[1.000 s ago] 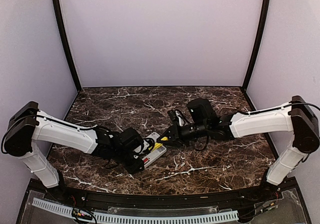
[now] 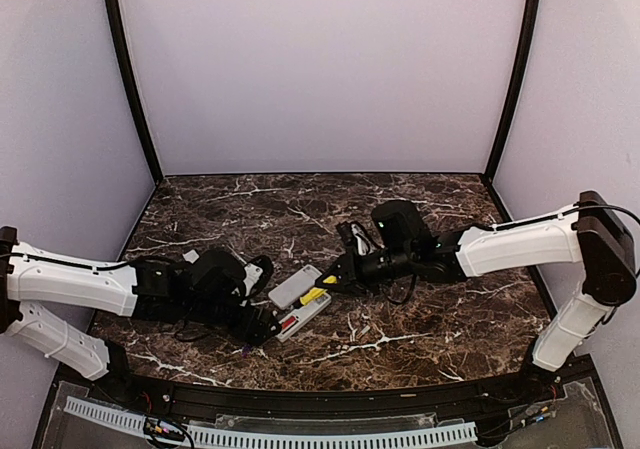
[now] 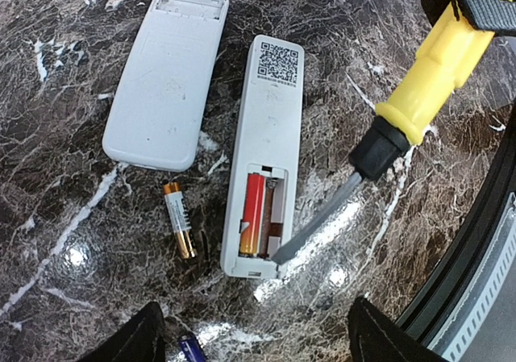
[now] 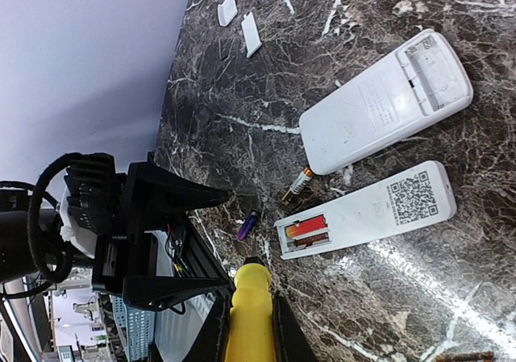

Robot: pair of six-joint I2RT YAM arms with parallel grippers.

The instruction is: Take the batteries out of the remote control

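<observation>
A slim white remote (image 3: 266, 120) lies on the marble table, its battery bay open, holding a red-orange battery (image 3: 253, 209) beside an empty-looking slot. My right gripper (image 2: 340, 269) is shut on a yellow-handled screwdriver (image 3: 419, 96), whose tip hangs by the bay's lower end. My left gripper stands open near that end, nothing between its fingers. A black-and-copper battery (image 3: 179, 221) lies left of the remote; a purple battery-like piece (image 3: 192, 347) lies below it.
A larger white remote-like case (image 3: 165, 76) lies beside the slim remote. Small white pieces (image 4: 250, 33) lie farther off. The table's front edge and metal rail are close; the back of the table is clear.
My left arm has drawn back leftward from the remote over the last second. The right gripper and screwdriver have barely moved.
</observation>
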